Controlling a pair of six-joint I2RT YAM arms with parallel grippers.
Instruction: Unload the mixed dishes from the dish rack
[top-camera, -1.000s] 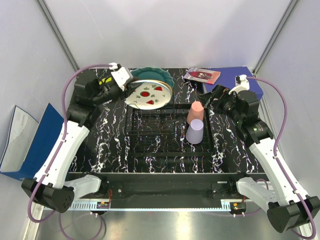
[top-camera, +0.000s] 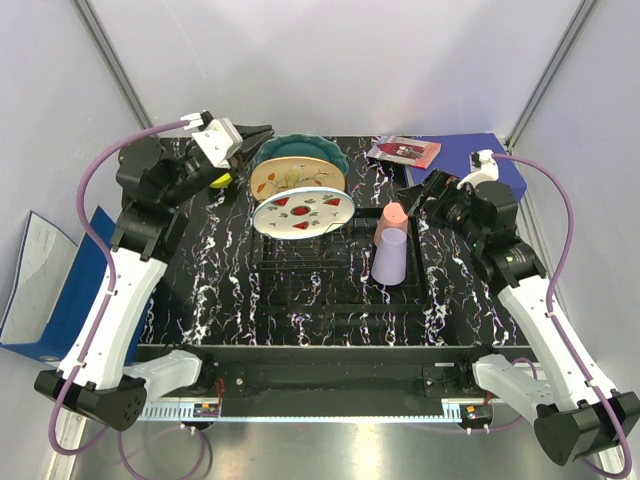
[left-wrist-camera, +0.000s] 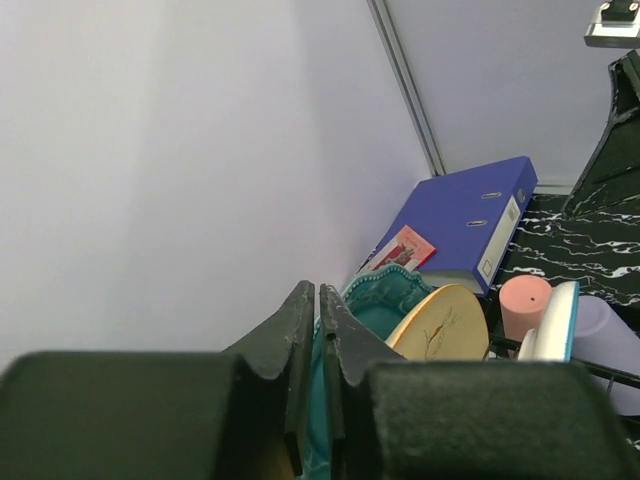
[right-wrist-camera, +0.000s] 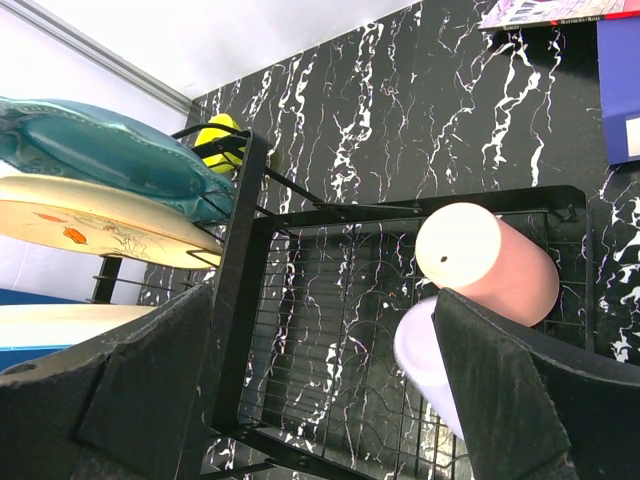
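Note:
The black dish rack (top-camera: 320, 300) holds a watermelon-patterned white plate (top-camera: 303, 212), a tan plate (top-camera: 298, 172), a teal scalloped plate (top-camera: 318, 147), a pink cup (top-camera: 394, 220) and a lavender cup (top-camera: 390, 258) on its right side. My left gripper is up at the rack's upper left beside the plates; its fingers look closed, with the teal plate's edge beyond them. In the right wrist view the pink cup (right-wrist-camera: 490, 262) and lavender cup (right-wrist-camera: 425, 362) lie below my right gripper, which stands open and empty.
A blue binder (top-camera: 471, 160) and red booklet (top-camera: 404, 152) lie at the back right. A blue box (top-camera: 70, 310) stands at the left. A yellow object (right-wrist-camera: 210, 140) sits behind the rack. Marble counter is clear at left front and right.
My left gripper has moved left and slightly up, away from the watermelon plate. The watermelon plate has shifted toward the front. The right arm is still.

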